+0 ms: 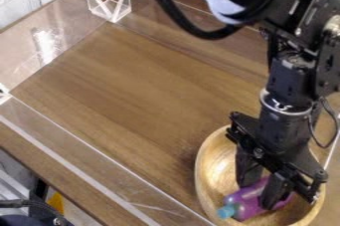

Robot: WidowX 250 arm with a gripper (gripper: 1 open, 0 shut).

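A black robot gripper reaches down into a wooden bowl at the lower right, its fingers around a purple object with a teal end. The fingers partly cover the object, and I cannot tell whether they grip it.
The wooden tabletop is bare across the middle and left. A clear plastic bracket stands at the back left. Clear strips run along the left edges, and the table's front edge crosses the lower left.
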